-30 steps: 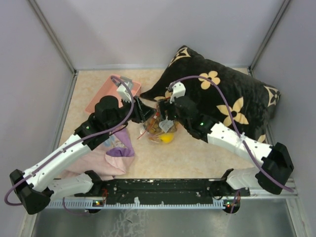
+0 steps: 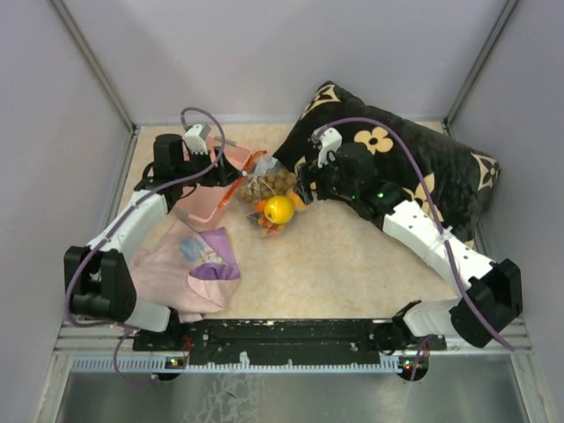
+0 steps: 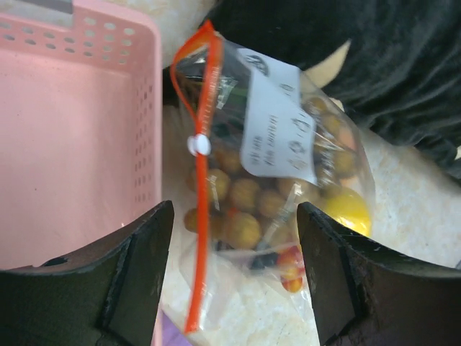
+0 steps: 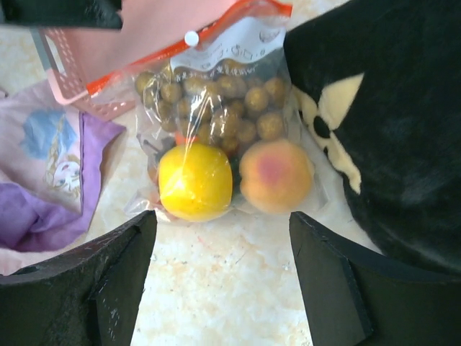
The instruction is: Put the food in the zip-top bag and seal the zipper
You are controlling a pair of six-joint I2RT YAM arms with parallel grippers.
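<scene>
The clear zip top bag (image 2: 258, 188) lies on the table with food inside: small round brownish pieces (image 4: 230, 86), a yellow item (image 4: 194, 180) and a peach-like fruit (image 4: 277, 175). An orange zipper strip (image 3: 204, 216) runs along its mouth, with a white slider (image 3: 199, 144) partway along. Beyond the slider the two strip edges stand apart; on the near side they look like one line. My left gripper is open above the zipper end of the bag, holding nothing. Open and empty, my right gripper is over the food end.
A pink basket (image 3: 72, 166) sits directly left of the bag. Pink and purple cloth (image 2: 203, 273) lies at the near left. A large dark flowered cushion (image 2: 397, 150) fills the back right. Bare table (image 2: 326, 273) is free in front.
My left gripper has moved left and back, toward the basket. The bag has shifted slightly left and turned, exposing more food. My right gripper has moved only a little.
</scene>
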